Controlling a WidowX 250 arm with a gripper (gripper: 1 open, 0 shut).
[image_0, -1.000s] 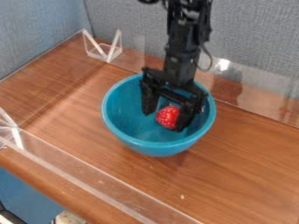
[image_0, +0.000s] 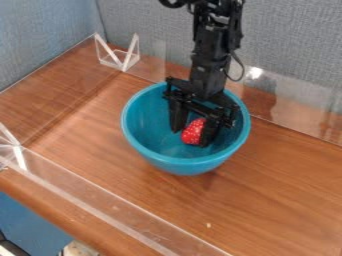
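Note:
A teal bowl (image_0: 150, 136) stands on the wooden table. Inside it lies a red strawberry-like object (image_0: 193, 131), partly hidden by the black gripper (image_0: 201, 118). The gripper reaches down into the bowl over and around the red object, with its fingers apart; whether anything is held between them is unclear.
The wooden table (image_0: 274, 190) is clear around the bowl. Clear plastic edging runs along the front left and back, with grey padded walls behind and to the left. A clear plastic corner brace stands at the back left.
The gripper has shifted within the bowl.

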